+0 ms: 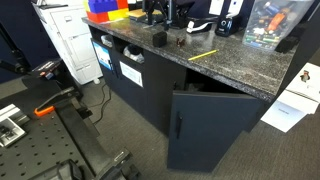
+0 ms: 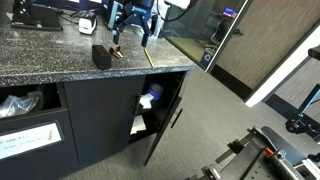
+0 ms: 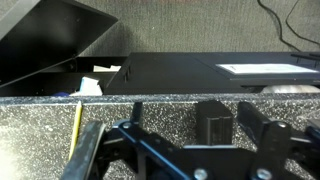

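In the wrist view my gripper is open above the speckled countertop, fingers spread wide. A small black block (image 3: pixel 213 122) shows toward the right finger, not gripped. A yellow stick (image 3: pixel 76 130) lies left of the fingers. In exterior view 1 the block (image 1: pixel 160 39) stands near the counter's front edge, with a small reddish-dark item (image 1: pixel 181 41) beside it and the yellow stick (image 1: pixel 203 55) farther right. Dark arm parts hang over the counter behind them. How high the fingers are above the block I cannot tell.
Below the counter (image 1: pixel 235 75), a dark cabinet door (image 1: pixel 205 130) stands open, with pale items (image 2: pixel 140 123) inside. A clear bin (image 1: pixel 270 22) sits at the counter's right end, and colored blocks (image 1: pixel 105 10) at the far left.
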